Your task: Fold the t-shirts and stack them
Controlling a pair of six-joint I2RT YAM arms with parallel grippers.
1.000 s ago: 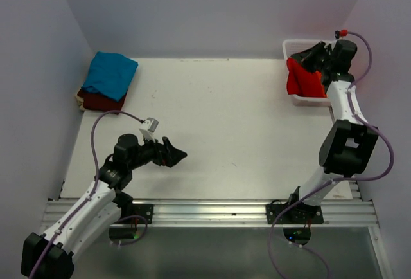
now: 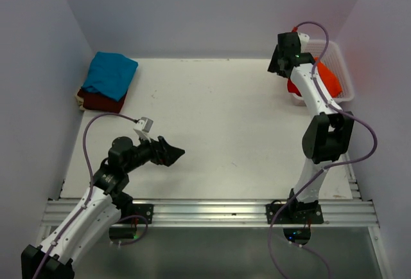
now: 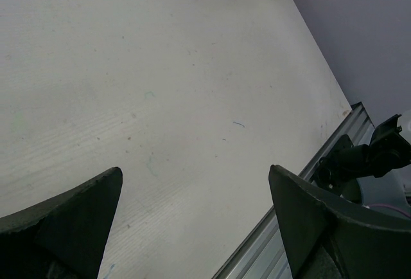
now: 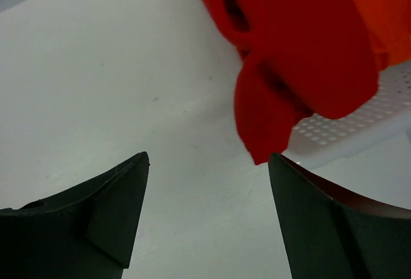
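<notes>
My right gripper (image 2: 276,67) hangs at the left rim of a white basket (image 2: 340,67) holding red and orange shirts (image 2: 327,76). In the right wrist view its fingers are open, and a red shirt (image 4: 302,54) drapes over the basket's edge just beyond them. My left gripper (image 2: 170,152) stands open above the bare table at the lower left, with nothing between its fingers. At the back left a folded blue shirt (image 2: 109,73) lies on a dark red one (image 2: 99,102), with a tan one (image 2: 80,102) beneath.
The middle of the white table (image 2: 212,118) is clear. Walls stand at the back and both sides, close to the basket and the stack. A metal rail (image 2: 205,208) runs along the front edge.
The right arm has moved leftward from over the basket to the basket's left rim. The left arm is almost unmoved.
</notes>
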